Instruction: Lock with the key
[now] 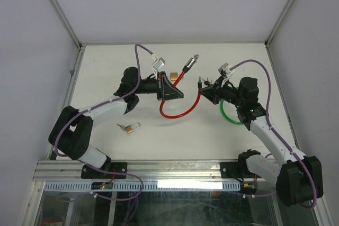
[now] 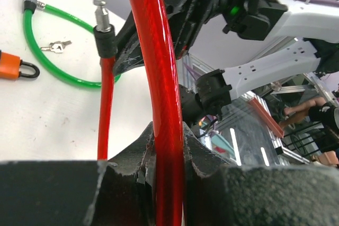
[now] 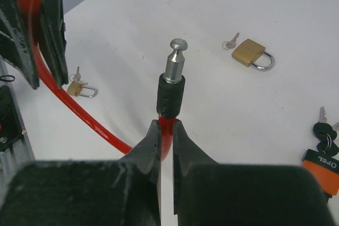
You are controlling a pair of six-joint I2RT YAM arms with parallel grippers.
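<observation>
My left gripper (image 1: 170, 93) is shut on the red cable lock (image 2: 167, 104) below its lock-head end (image 1: 189, 63), which points up to the upper right in the top view. My right gripper (image 1: 204, 90) is shut on the other end, just below the black collar and metal pin (image 3: 174, 64), which stands upright in the right wrist view. The cable hangs in a U between the two grippers (image 1: 177, 115). Keys (image 3: 322, 130) lie on the table at the right of the right wrist view, beside an orange-and-black padlock (image 3: 321, 168).
A brass padlock with key (image 3: 249, 52) lies at the back, another (image 1: 130, 128) at the front left. A green cable lock lies on the right side of the table. The front middle of the white table (image 1: 159, 141) is clear.
</observation>
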